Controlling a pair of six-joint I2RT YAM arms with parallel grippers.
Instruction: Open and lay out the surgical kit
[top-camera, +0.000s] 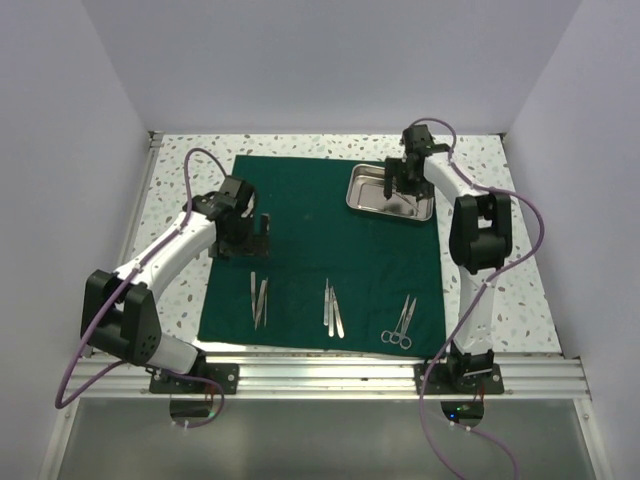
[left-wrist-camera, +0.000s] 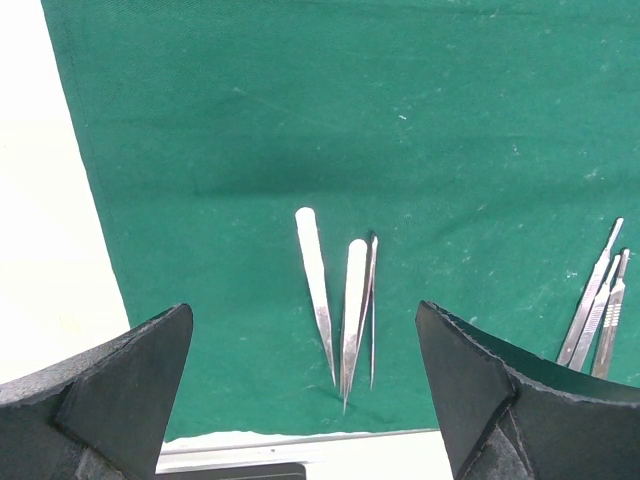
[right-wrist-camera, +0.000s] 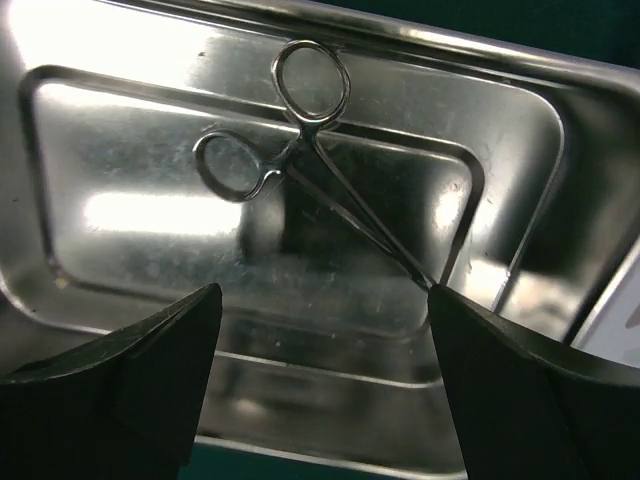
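Note:
One ringed clamp or scissors (right-wrist-camera: 312, 140) lies in the steel tray (top-camera: 365, 208), its rings toward the tray's far side in the right wrist view. My right gripper hovers over the tray, fingers spread and nothing between them; one fingertip overlaps the instrument's tip in that view, and contact cannot be told. From above, this gripper partly hides the instrument. My left gripper (top-camera: 240, 240) stands open and empty over the left part of the green cloth (top-camera: 300, 220). In front of it lie several slim tweezer-like tools (left-wrist-camera: 355, 300).
Several scalpel-like handles (top-camera: 331, 310) lie at the cloth's front middle. Two ringed instruments (top-camera: 400, 325) rest at its front right. The middle of the cloth is bare. The tray's raised walls surround the remaining instrument.

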